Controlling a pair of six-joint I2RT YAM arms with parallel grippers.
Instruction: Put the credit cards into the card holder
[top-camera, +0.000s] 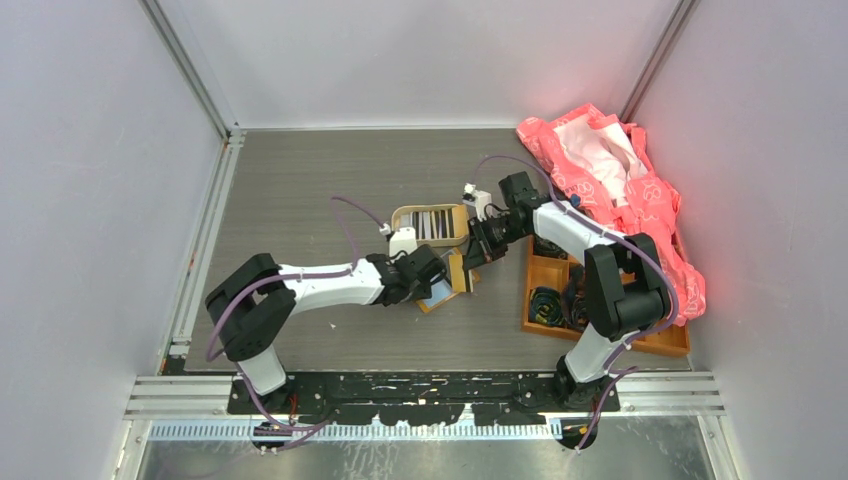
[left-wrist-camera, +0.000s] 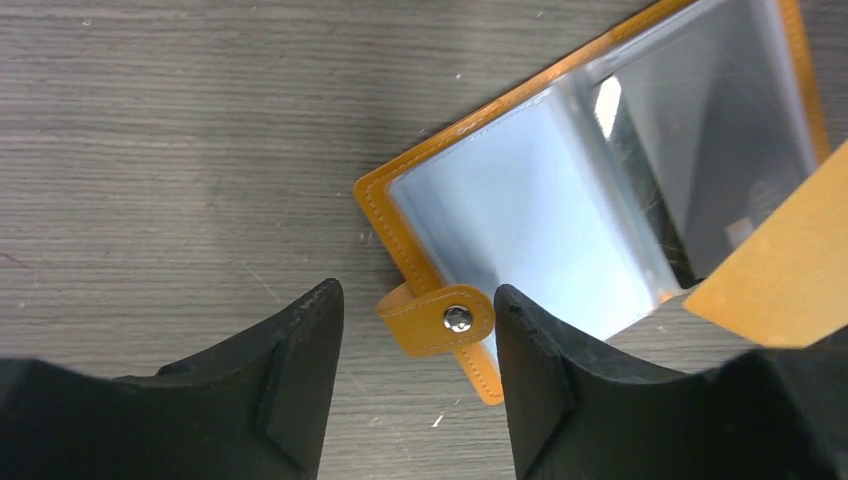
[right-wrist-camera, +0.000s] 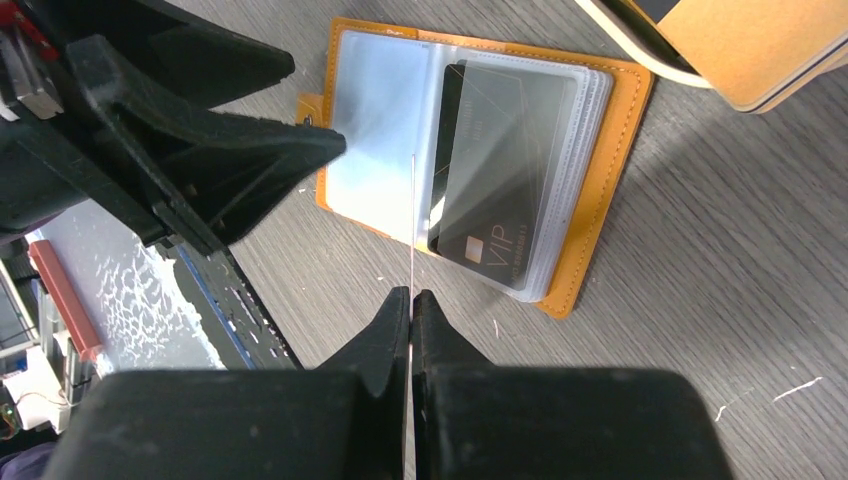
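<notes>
The open tan card holder (left-wrist-camera: 600, 55) lies on the table with clear sleeves, a dark VIP card (right-wrist-camera: 500, 170) in one. My left gripper hovers low over the holder's snap tab (left-wrist-camera: 420, 320), fingers apart on either side of it. My right gripper is shut on a thin card (right-wrist-camera: 411, 220), seen edge-on in the right wrist view and as a yellow piece (left-wrist-camera: 770, 260) in the left wrist view, above the holder.
A tray (top-camera: 400, 220) of upright cards stands just behind the holder. A wooden box (top-camera: 540, 330) with cables and a pink bag (top-camera: 650, 200) fill the right side. The left of the table is clear.
</notes>
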